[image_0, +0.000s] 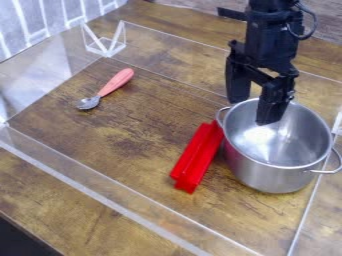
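Note:
My black gripper (257, 98) hangs over the steel pot (274, 165) on the right, its fingers apart near the back of the rim with nothing visible held between them. A red bar-shaped object (195, 158) lies on the wooden table just left of the pot. A spoon with a pink handle (114, 82) lies at the upper left of the table.
Clear plastic walls surround the work area on the table (94, 160). A white wire frame (104, 42) stands at the back left. The middle and left of the table are mostly bare wood.

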